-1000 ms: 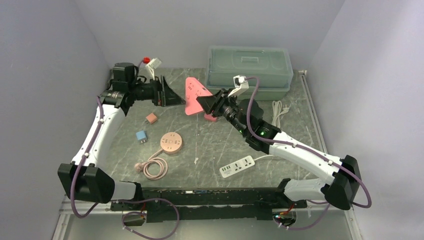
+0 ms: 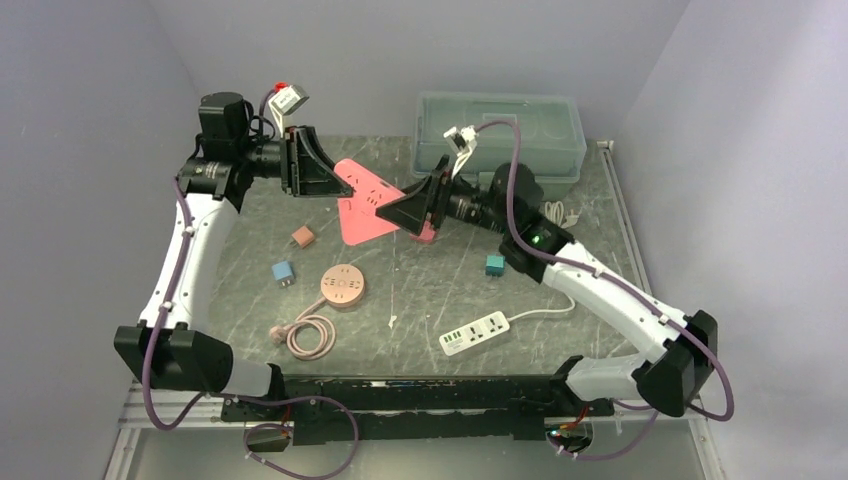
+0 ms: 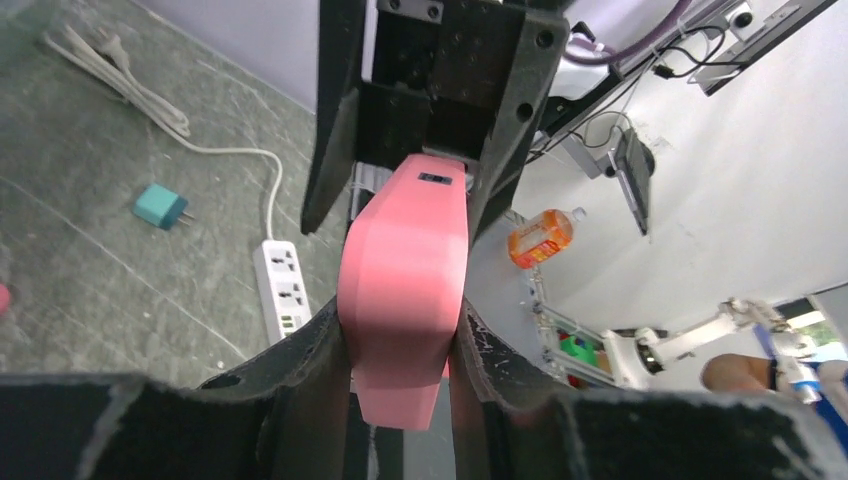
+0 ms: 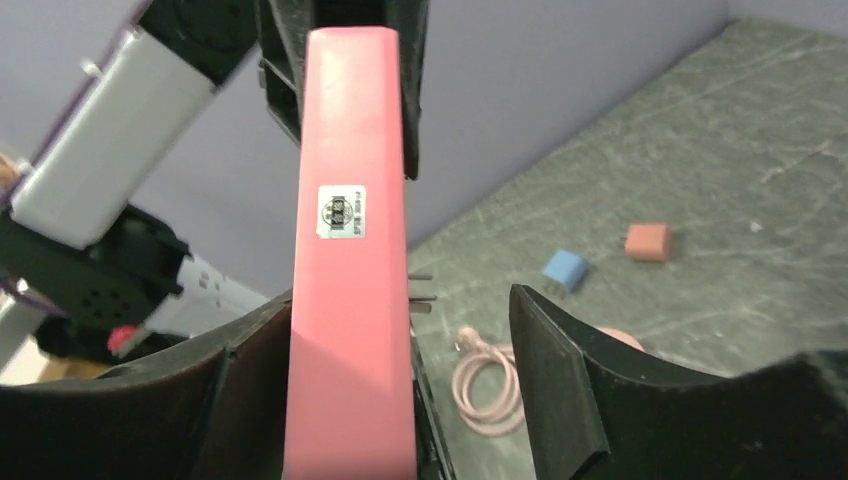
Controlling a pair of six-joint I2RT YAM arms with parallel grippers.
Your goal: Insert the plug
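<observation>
A pink multi-socket block (image 2: 372,205) hangs in the air between both grippers, and metal prongs (image 4: 422,302) stick out from its side in the right wrist view. My left gripper (image 2: 346,188) is shut on one end, its fingers pressed to both sides of the block (image 3: 405,290) in the left wrist view. At the other end, my right gripper is open around the block, with a clear gap between the block and the right-hand finger (image 4: 565,385). A white power strip (image 2: 474,333) and a round pinkish socket (image 2: 343,285) lie on the table.
Orange (image 2: 303,236), blue (image 2: 283,273) and teal (image 2: 495,265) plug blocks lie apart. Another pink piece (image 2: 425,233) rests under the right gripper. At the back stands a lidded bin (image 2: 500,125). Free table surrounds the front middle.
The left gripper came up to the pink block and took hold of its end, and the block shifted left. The right gripper has opened and moved slightly left, its arm shifting too.
</observation>
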